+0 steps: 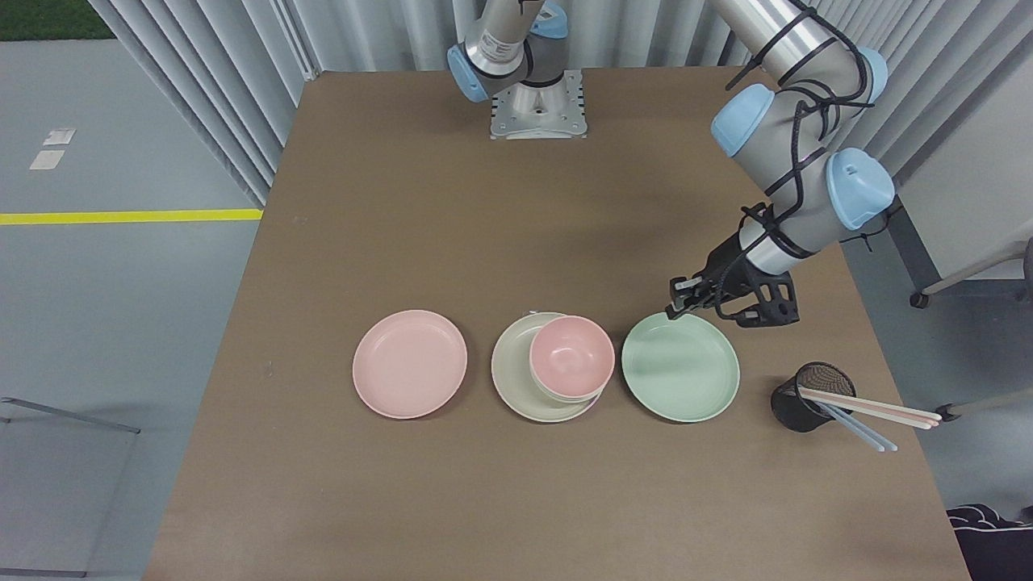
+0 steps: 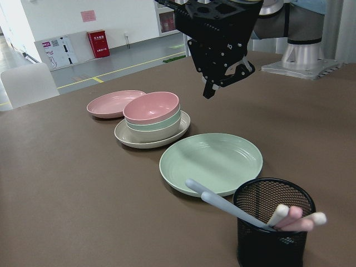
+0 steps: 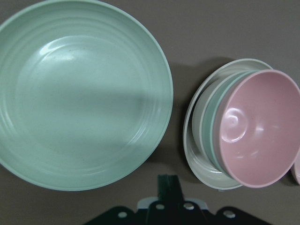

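Note:
My gripper (image 2: 219, 83) hangs in the air above the back edge of the green plate (image 1: 679, 373), with no object seen in it; whether it is open or shut is unclear. A pink bowl (image 3: 260, 126) sits on a pale green bowl (image 2: 156, 127) and a white bowl (image 2: 153, 135), stacked on a cream plate (image 1: 513, 387) left of the green plate in the front view. A pink plate (image 1: 409, 364) lies further left.
A black mesh cup (image 2: 270, 250) with several pink, white and blue utensils stands right of the green plate near the table edge. The front and back of the table (image 1: 484, 494) are clear. My arm's base (image 1: 535, 111) stands at the back.

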